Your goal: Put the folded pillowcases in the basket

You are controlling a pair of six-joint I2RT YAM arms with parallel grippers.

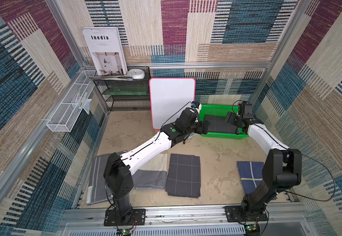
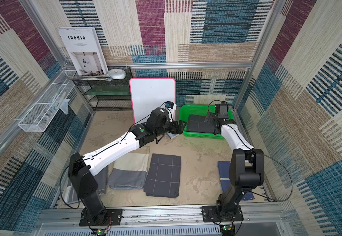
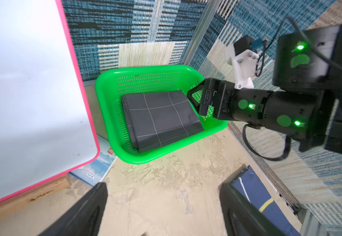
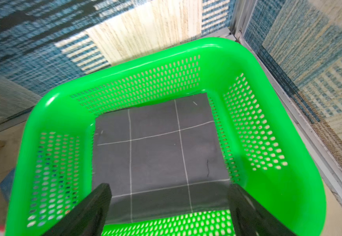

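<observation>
A dark grey folded pillowcase with thin white lines (image 4: 155, 157) lies flat in the green basket (image 4: 233, 51), filling most of its floor. In the left wrist view the same cloth (image 3: 159, 118) rests inside the basket's walls. My right gripper is over the basket, its fingers wide apart and nothing gripped between them. To the basket's left, my left gripper stands open and empty above the table. A second dark grey cloth with white lines (image 1: 184, 175) lies folded on the front middle of the table.
A whiteboard (image 1: 172, 102) stands left of the basket, with a blue booklet (image 3: 94, 167) at its foot. Beige-and-grey cloth (image 2: 127, 173) and a blue folded cloth (image 1: 250, 173) lie nearer the front. Between the dark cloth and the blue one, the table is bare.
</observation>
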